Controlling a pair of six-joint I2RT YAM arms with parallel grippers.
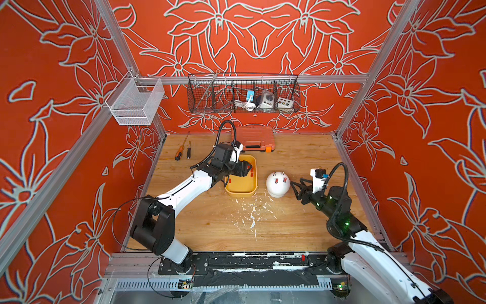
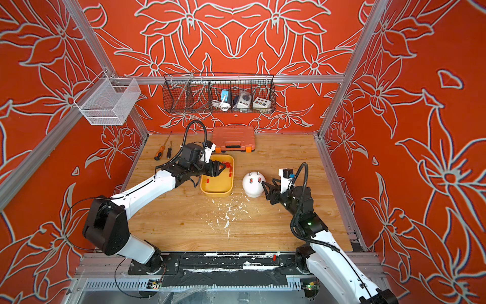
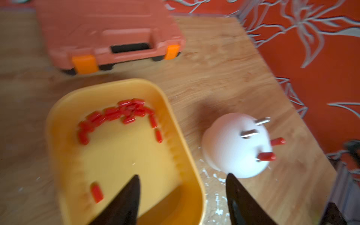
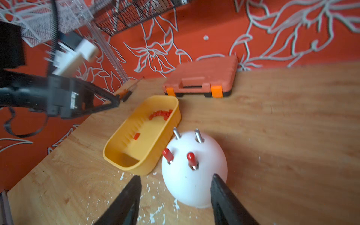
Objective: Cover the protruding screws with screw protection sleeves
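The white dome (image 4: 202,180) stands on the table right of the yellow tray (image 1: 240,192). Four screws stick out of it, so several: red sleeves (image 4: 192,159) cover the two nearer my right arm, while the two far screws (image 4: 199,135) show bare metal. Loose red sleeves (image 3: 127,109) lie clustered at the tray's far end, and a single sleeve (image 3: 96,192) lies near its left side. Over the tray, my left gripper has its fingers apart, nothing between them. Right of the dome, my right gripper is likewise open and empty, pointing towards it.
An orange-red case (image 1: 253,137) lies behind the tray. Two screwdrivers (image 1: 180,148) rest at the back left. White flakes (image 1: 251,212) litter the table in front of the tray and dome. Free table lies to the dome's back right.
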